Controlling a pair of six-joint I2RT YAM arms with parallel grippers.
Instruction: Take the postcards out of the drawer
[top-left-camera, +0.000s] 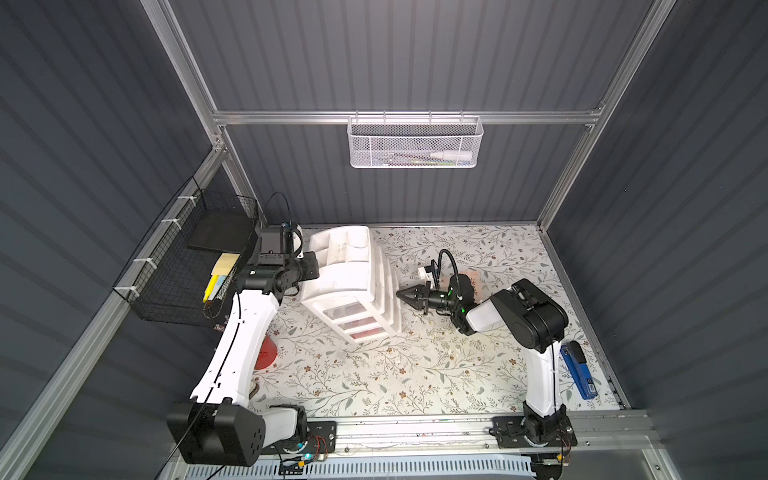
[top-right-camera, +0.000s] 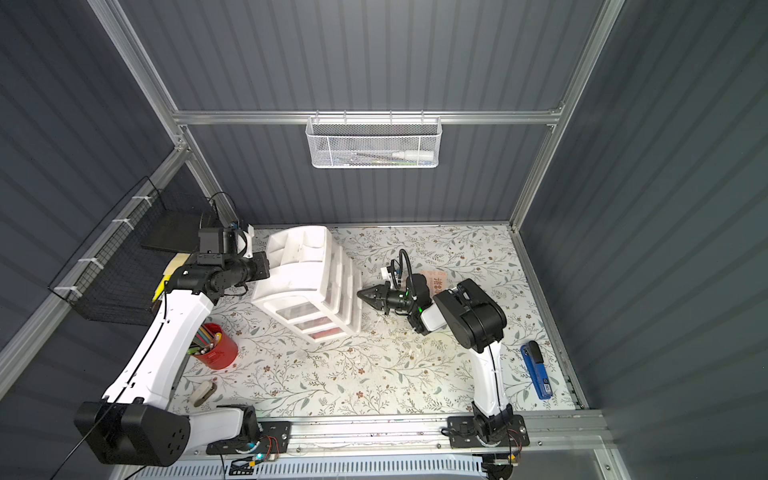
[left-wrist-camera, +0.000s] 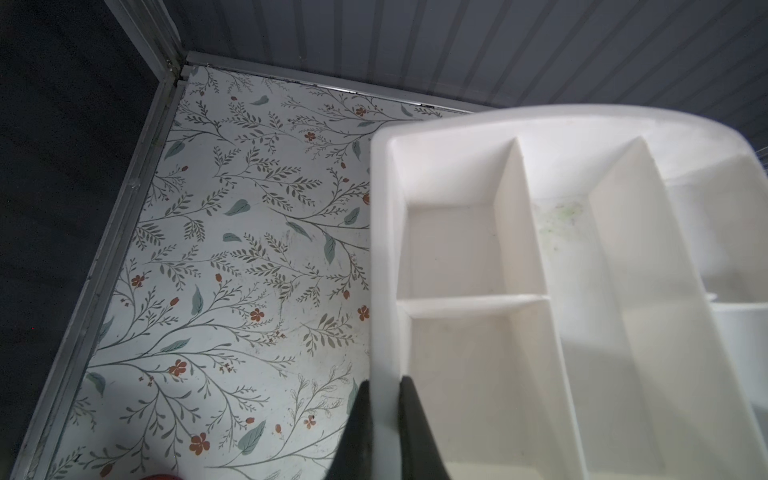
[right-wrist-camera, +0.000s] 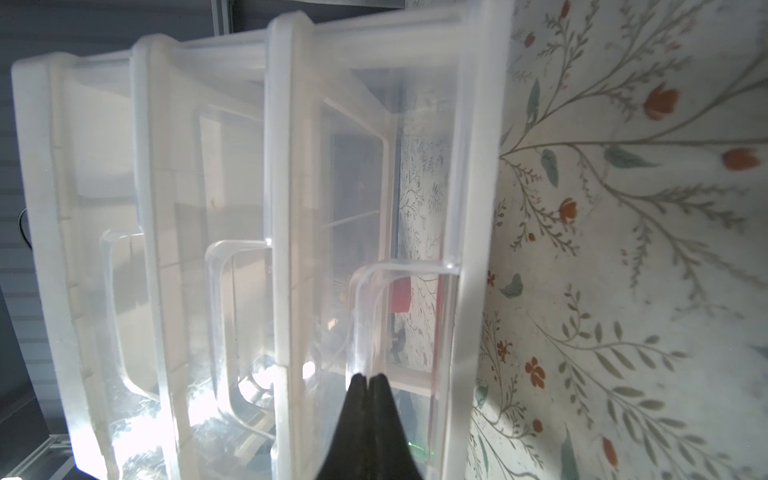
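The white drawer unit (top-left-camera: 344, 276) stands left of the table's middle, its stepped drawer fronts facing right. My left gripper is shut on the thin rim of the unit's top, one finger on each side. On the drawer side, my right gripper is shut with nothing visible between its fingers; its tips are close to the handle cutout (right-wrist-camera: 400, 276) of the lowest clear drawer. Whether they touch it I cannot tell. Something reddish (top-left-camera: 368, 333) shows through the unit's lowest side window. No postcards can be made out clearly inside.
A pink card (top-right-camera: 436, 280) lies behind the right gripper. On the right is a blue stapler (top-right-camera: 536, 369); on the left, a red pen cup (top-right-camera: 217, 348) and a black wire basket (top-left-camera: 172, 264). The front middle of the table is clear.
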